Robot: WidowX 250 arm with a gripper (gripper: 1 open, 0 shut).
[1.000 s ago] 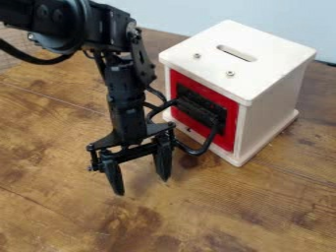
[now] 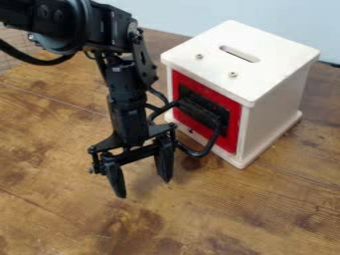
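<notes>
My black gripper [image 2: 141,174] hangs fingers-down over the wooden surface, left of and in front of a white wooden box [image 2: 269,100]. Its two fingers stand apart, open, with nothing visible between them. The box has a slot and screw heads on top, and a red front panel [image 2: 229,140] holding a black piece [image 2: 201,105], partly hidden by cables.
The wooden floor [image 2: 67,214] is clear to the left and in front. A pale wall [image 2: 299,25] stands behind the box. Black cables loop from the arm close to the box's front.
</notes>
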